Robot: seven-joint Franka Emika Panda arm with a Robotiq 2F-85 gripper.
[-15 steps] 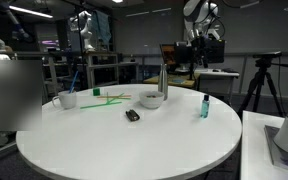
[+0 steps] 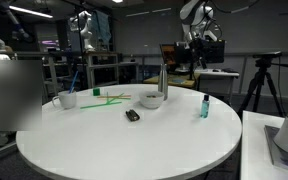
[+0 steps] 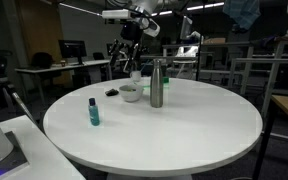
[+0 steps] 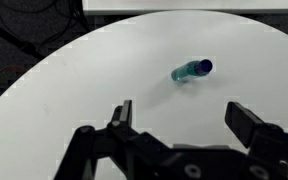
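Note:
My gripper is open in the wrist view, with bare tabletop showing between its fingers. A small teal bottle with a dark purple cap [image 4: 191, 71] stands farther out on the white table, apart from the fingers. The same bottle [image 2: 205, 106] is near the right edge in exterior view 1 and at the front left [image 3: 94, 112] in exterior view 2. High over the table, the black gripper [image 3: 127, 65] hangs below the arm, touching nothing on it. Dark parts and background clutter blur its outline in exterior view 1.
A tall metal flask [image 3: 156, 85] stands beside a white bowl [image 3: 130, 93]. A black object [image 2: 132, 115] lies near the bowl. Farther left are a white mug [image 2: 67, 100], green and tan sticks [image 2: 108, 101] and a green block [image 2: 97, 91]. The table's front is clear.
The arm has shifted slightly to the left in exterior view 1. The bottle and other table objects have stayed in place.

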